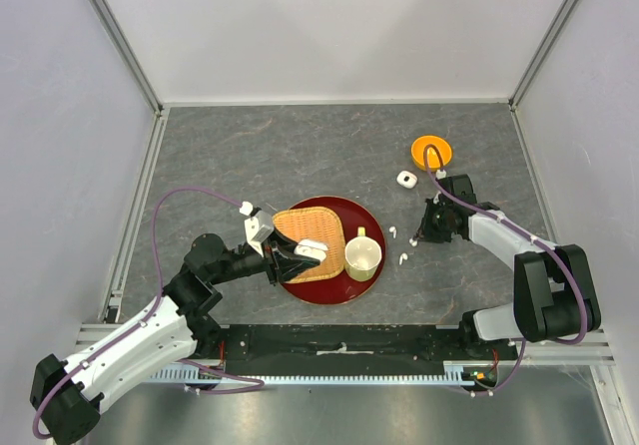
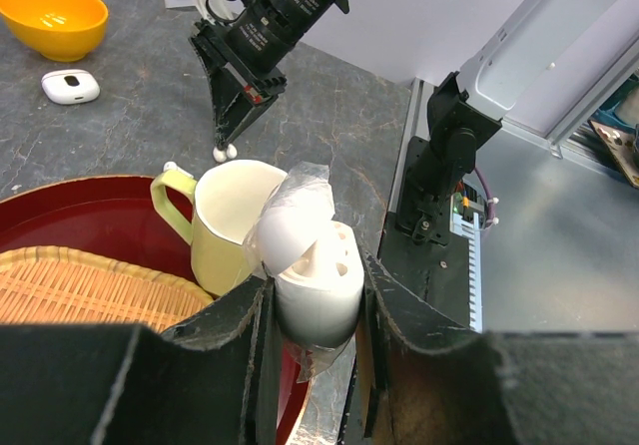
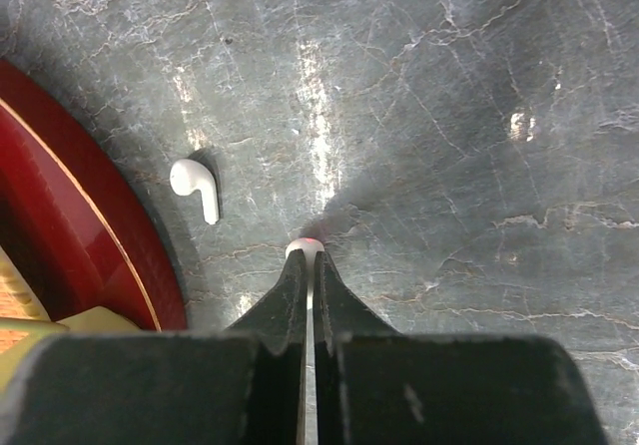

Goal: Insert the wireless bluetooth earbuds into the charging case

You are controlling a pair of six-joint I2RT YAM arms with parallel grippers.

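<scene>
A white charging case [image 2: 321, 300] with its lid up, partly wrapped in clear film, is clamped in my left gripper [image 1: 309, 254]. It hangs over the basket on the red plate. My right gripper points down at the table and is shut on a white earbud [image 3: 306, 248], of which the fingers hide most. Another earbud [image 3: 200, 188] lies loose between the plate and the right gripper. In the top view, loose earbuds [image 1: 392, 231] [image 1: 403, 258] sit left of that gripper.
A second white case [image 1: 406, 180], closed, stands near an orange bowl [image 1: 419, 158]. The red plate [image 1: 334, 292] bears a woven basket [image 1: 310, 223] and a cream mug [image 1: 361, 258]. Grey table at the back left is bare.
</scene>
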